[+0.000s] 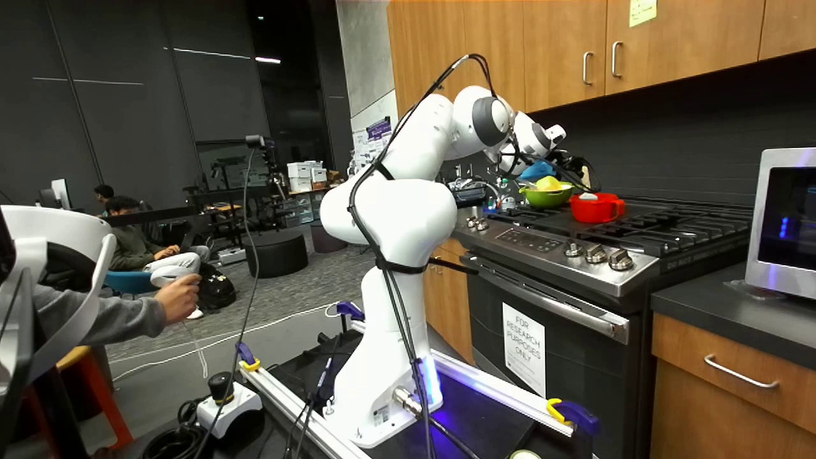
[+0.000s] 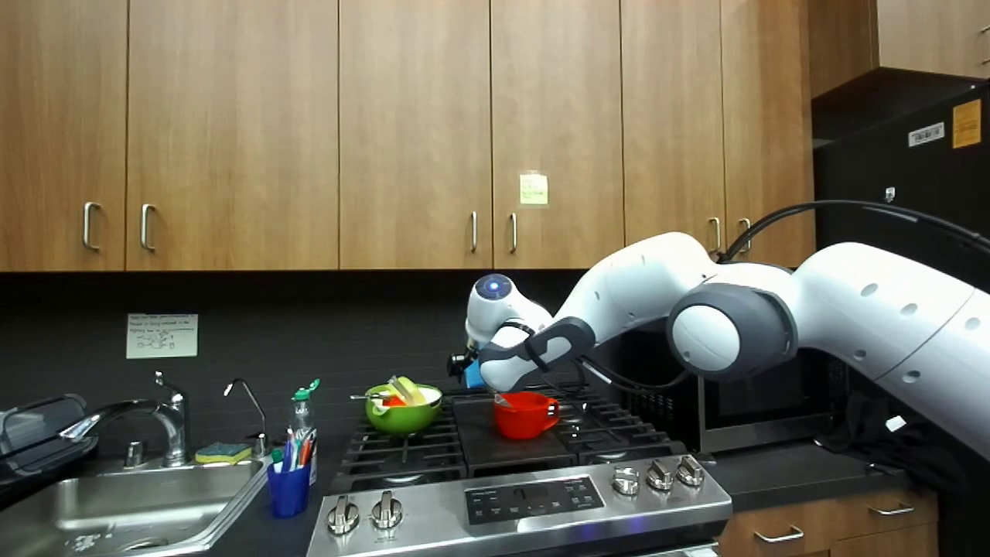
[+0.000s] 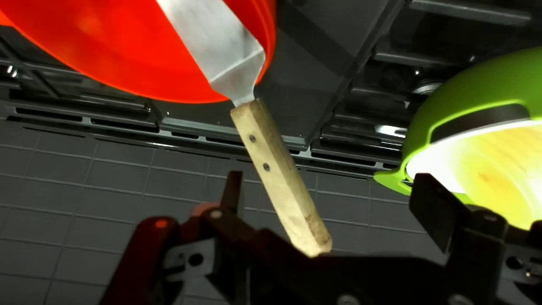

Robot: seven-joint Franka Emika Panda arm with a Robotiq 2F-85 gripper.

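Observation:
A spatula leans in the red pot [image 2: 525, 416], its metal blade [image 3: 213, 45] inside and its wooden handle [image 3: 282, 175] sticking out past the rim. In the wrist view my gripper is open, with the handle's end appearing between the widely parted fingers. The handle lies nearer the left finger in that view, and no finger seems to touch it. How far the handle is from the gripper in depth is hard to tell. From outside, the arm hides most of the gripper above the back of the stove.
A green bowl [image 2: 401, 418] with yellow items inside stands beside the pot, close to one finger in the wrist view. Dark wall tiles [image 3: 117, 188] run behind the stove. The microwave [image 1: 788, 222] and the sink [image 2: 139, 510] flank the stove.

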